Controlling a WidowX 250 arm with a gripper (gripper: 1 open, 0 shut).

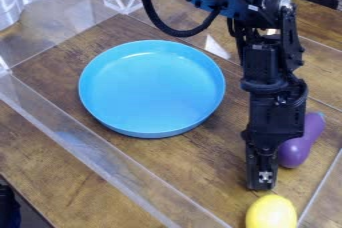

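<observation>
My black gripper [262, 175] points down at the wooden surface on the right, shut, with nothing visible between its fingers. A purple eggplant-like object [301, 144] lies just to its right, partly behind the arm. A yellow object [271, 214] sits just in front of the fingertips, cut off by the bottom edge. A light blue round dish [150, 88] rests to the left of the arm.
Clear low walls run along the left and right of the wooden surface. The area in front of the dish is bare. A black cable loops above the dish.
</observation>
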